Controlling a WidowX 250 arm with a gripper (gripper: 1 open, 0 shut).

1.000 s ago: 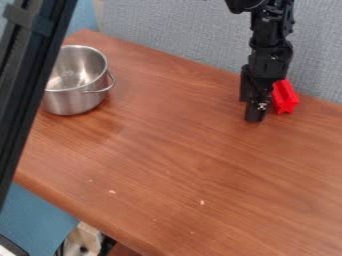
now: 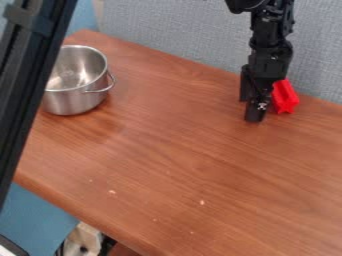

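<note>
My black gripper [image 2: 259, 98] points down at the back right of the wooden table, low near its surface. A red object [image 2: 285, 97] sits right beside its fingers, partly behind them; whether the fingers are open, shut or holding it I cannot tell. A steel pot [image 2: 75, 85] with wire handles stands at the left of the table.
The wooden table [image 2: 174, 180] is clear in the middle and front. A grey padded wall [image 2: 174, 30] runs along the back. A black bar [image 2: 27, 90] crosses the left edge of the view.
</note>
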